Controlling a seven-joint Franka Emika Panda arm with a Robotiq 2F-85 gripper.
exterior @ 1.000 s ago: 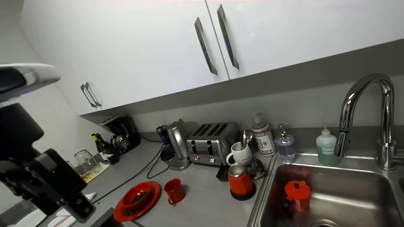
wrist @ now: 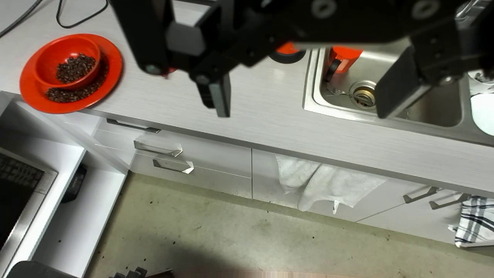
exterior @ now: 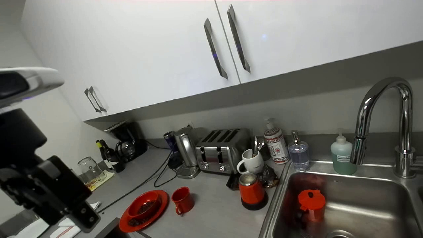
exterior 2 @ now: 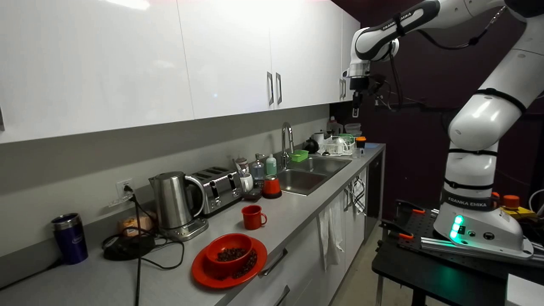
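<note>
In the wrist view my gripper is open, its two dark fingers wide apart with the countertop and part of the sink visible between them. Exterior view 2 shows the gripper (exterior 2: 355, 109) hanging high in the air, well above the counter. On the counter a red plate (exterior 2: 202, 278) carries a red bowl (exterior 2: 228, 265) tilted on it, with dark beans in the bowl and on the plate. A red mug (exterior 2: 253, 218) stands beside the plate. Near the sink is a red pot base (exterior: 251, 192), and a red pot top (exterior: 313, 204) lies inside the sink (exterior: 368, 198).
A toaster (exterior: 218, 152), kettle (exterior 2: 176, 204) and white mug (exterior: 251, 160) line the back wall. The faucet (exterior: 405, 119) rises behind the sink. Upper cabinets (exterior 2: 229, 56) overhang the counter. The red mug and red pot base stand between plate and sink.
</note>
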